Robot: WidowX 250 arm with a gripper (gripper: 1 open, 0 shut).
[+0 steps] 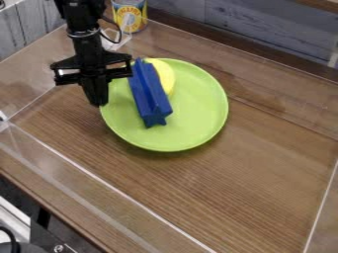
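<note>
A green plate [192, 124] lies left of the table's middle, holding a blue elongated block [150, 95] and a yellow round object [164, 73] partly behind it. My black gripper [98, 93] is down at the plate's left rim, its fingertips small and dark against the rim. It looks shut; whether anything thin is between the fingers is hard to tell.
A can [129, 16] stands at the back, behind the arm. A pale wall or board runs along the back and left edges. The wooden table [244, 183] is bare on the right and in front.
</note>
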